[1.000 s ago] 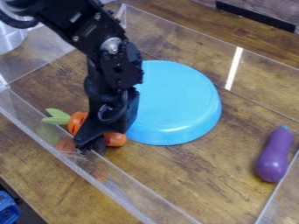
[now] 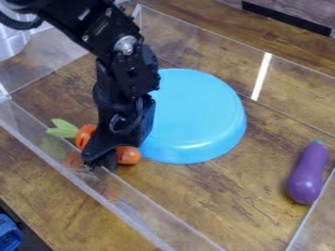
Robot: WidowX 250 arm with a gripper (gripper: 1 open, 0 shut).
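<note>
My black gripper (image 2: 105,147) reaches down from the top left to an orange carrot (image 2: 128,154) with green leaves, lying on the wooden floor beside the near clear wall. The fingers are around or just over the carrot's middle; whether they are closed on it is hidden.
A blue upturned bowl or plate (image 2: 197,115) lies right of the gripper. A purple eggplant (image 2: 307,174) is at the right. Clear plastic walls (image 2: 144,221) border the area. The wooden floor between bowl and eggplant is free.
The arm has shifted slightly upward over the last second. The carrot stays in about the same place.
</note>
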